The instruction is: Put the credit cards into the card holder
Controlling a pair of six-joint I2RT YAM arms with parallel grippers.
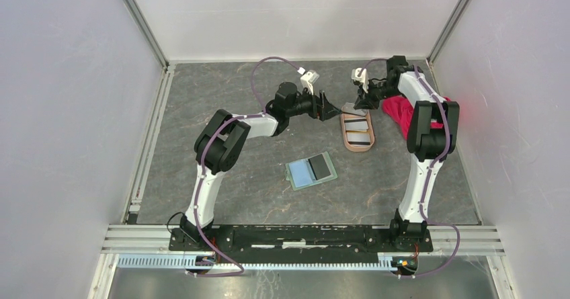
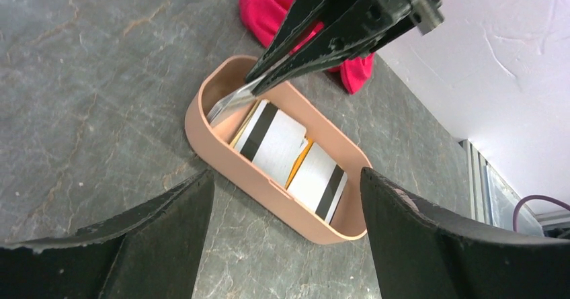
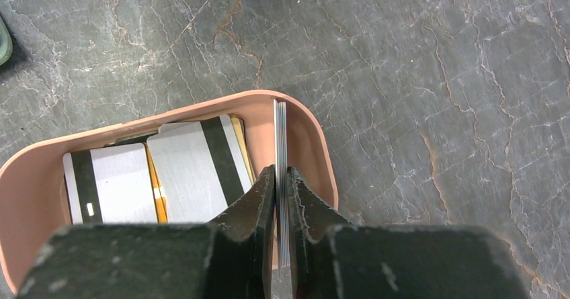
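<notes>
In the right wrist view my right gripper is shut on a thin stack of credit cards seen edge-on, at one end of the pink tray. The left wrist view shows these held cards tilted, their lower edge within the tray's rim. More white credit cards with black stripes lie inside the tray. My left gripper is open beside the tray with nothing between its fingers. An open card holder, pale green with a blue and a dark side, lies on the table nearer the front.
A red cloth lies crumpled right of the tray, under the right arm. The grey table is bare at the left and around the card holder. White walls enclose the table.
</notes>
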